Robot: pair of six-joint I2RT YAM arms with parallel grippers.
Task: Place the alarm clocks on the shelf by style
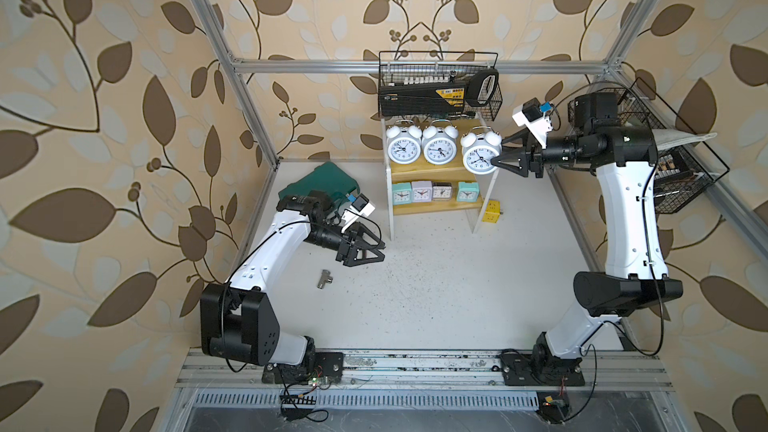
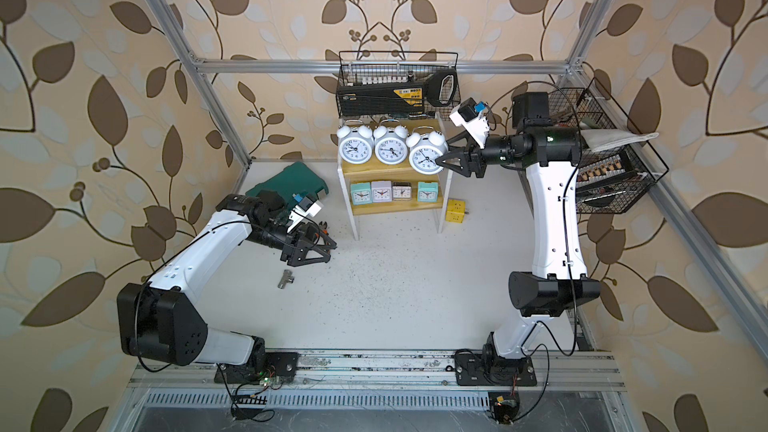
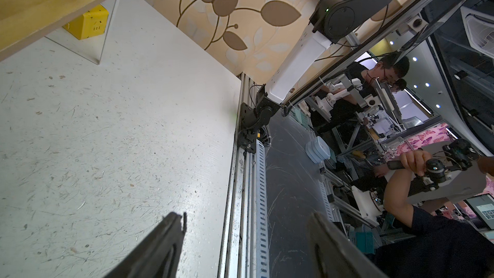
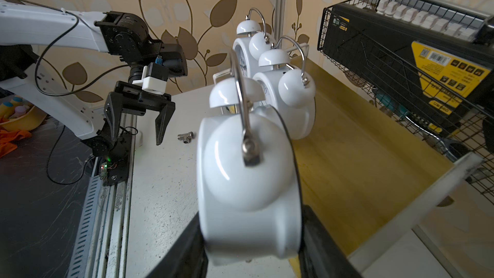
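Note:
My right gripper is around a white twin-bell alarm clock at the top shelf's right end, fingertips on either side of its body. Two matching clocks stand to its left on the top shelf. Small square clocks, mint, pink, dark-faced and another mint, sit on the lower shelf. My left gripper hangs open and empty over the table, left of the shelf.
A wire basket hangs above the shelf. A green hard case lies at the back left, a yellow block right of the shelf, a metal fitting on the left table. The front table is clear.

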